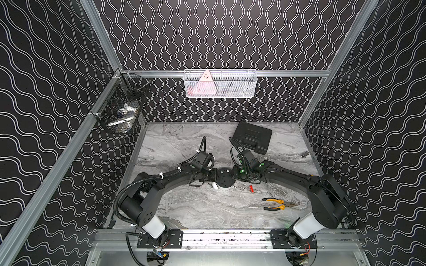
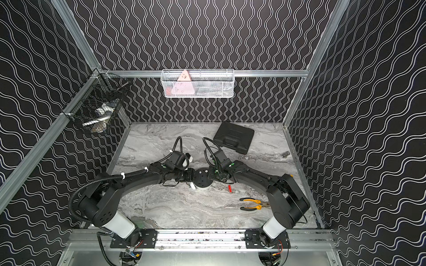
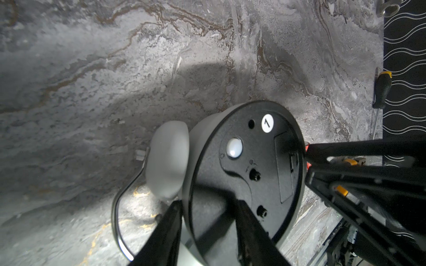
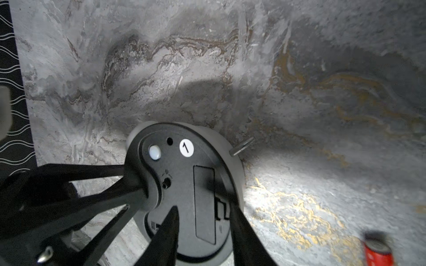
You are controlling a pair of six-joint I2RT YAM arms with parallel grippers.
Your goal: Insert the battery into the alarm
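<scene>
The alarm clock (image 1: 225,177) lies with its black back facing up between the two grippers, its battery cover (image 4: 204,204) closed in the right wrist view. My left gripper has its fingers parted at the clock's near side; whether they touch it is unclear. My right gripper is parted over the battery cover and latch, with nothing visible held between its fingers. A red battery (image 1: 251,189) lies on the table below the clock's right side, also at the edge of the right wrist view.
Pliers (image 1: 277,204) lie at the front right, a black case (image 1: 251,136) at the back. A screwdriver (image 3: 381,90) is near the right edge. A white wire basket (image 1: 230,84) and a black one (image 1: 119,110) hang on the frame. The front left of the table is clear.
</scene>
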